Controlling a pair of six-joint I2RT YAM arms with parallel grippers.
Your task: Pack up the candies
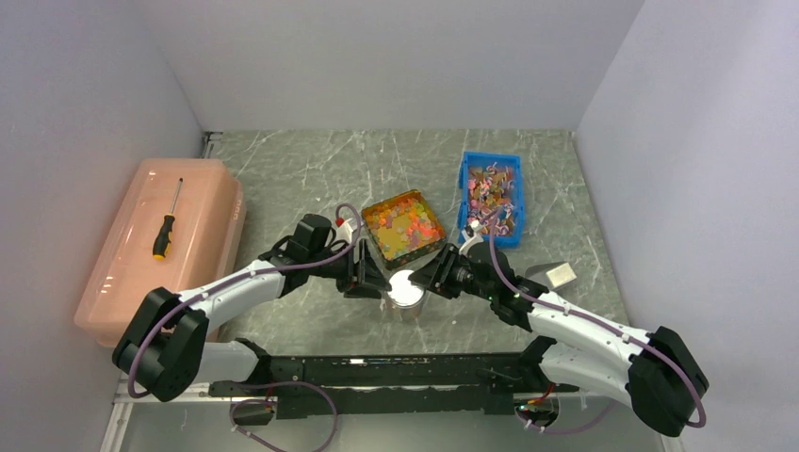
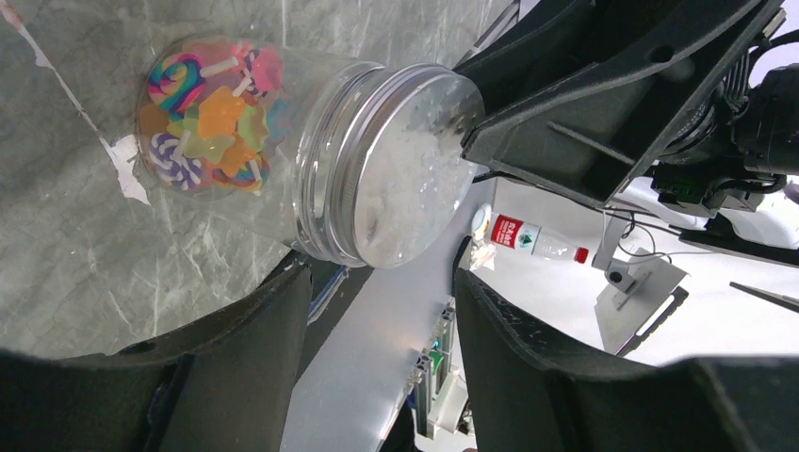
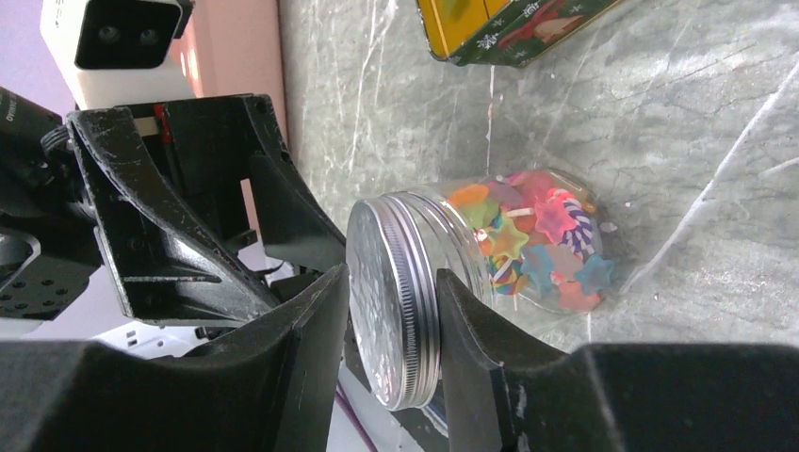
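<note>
A clear jar (image 2: 212, 122) of colourful candies stands upright on the stone table, a silver lid (image 1: 406, 288) over its mouth. In the left wrist view, the lid lies just beyond my left gripper, which is open with an empty gap between its fingers. My right gripper is open too, with the lid's rim between its fingers. One finger (image 3: 316, 325) passes over the lid's top face; the other lies beside the rim. From above, the two grippers flank the lid. Whether the lid is seated is hard to tell.
Behind the jar sits a patterned tin (image 1: 365, 206) of gummy candies, and right of it a blue basket (image 1: 492, 158) of wrapped candies. A peach box (image 1: 108, 245) with a screwdriver (image 1: 167, 229) on top occupies the left side. The table's back left is clear.
</note>
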